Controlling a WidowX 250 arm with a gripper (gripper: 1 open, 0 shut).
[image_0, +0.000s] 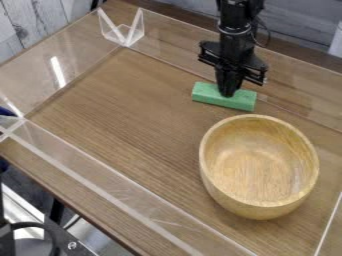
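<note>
My black gripper (233, 76) reaches down from the top middle, its tip just at a green block (222, 97), which lies on the wooden table. The gripper looks shut, with nothing visible between its fingers; whether it touches the block is unclear. In front of the block, to the lower right, a large round wooden bowl (257, 167) sits upright on the table.
A clear, angular container (123, 27) stands at the back left. The left and middle of the wooden table (107, 140) are bare. Dark objects lie at the lower left edge.
</note>
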